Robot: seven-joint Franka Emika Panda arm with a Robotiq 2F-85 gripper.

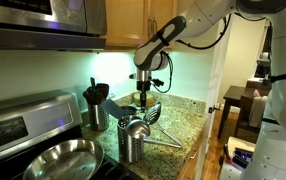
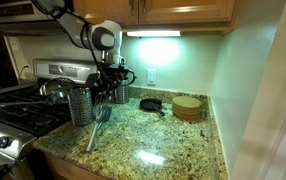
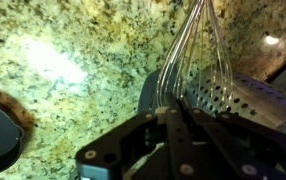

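A wire whisk (image 3: 190, 58) runs down from the top edge of the wrist view, its loop end close by my gripper. In exterior view 2 the whisk (image 2: 100, 117) lies on the counter near the steel canister, its handle toward the front edge. My gripper (image 2: 108, 82) is above the loop end there. In exterior view 1 the gripper (image 1: 143, 98) appears behind the utensil canister (image 1: 130, 146). Its black fingers are shut. No object shows clearly between them, and the wires overlap the tips in the picture.
A perforated steel canister (image 3: 258, 98) stands close on the right in the wrist view. A small black pan (image 2: 151, 105) and a stack of round tan dishes (image 2: 188, 106) sit farther back. Open granite counter (image 2: 153, 148) lies to the right of the whisk.
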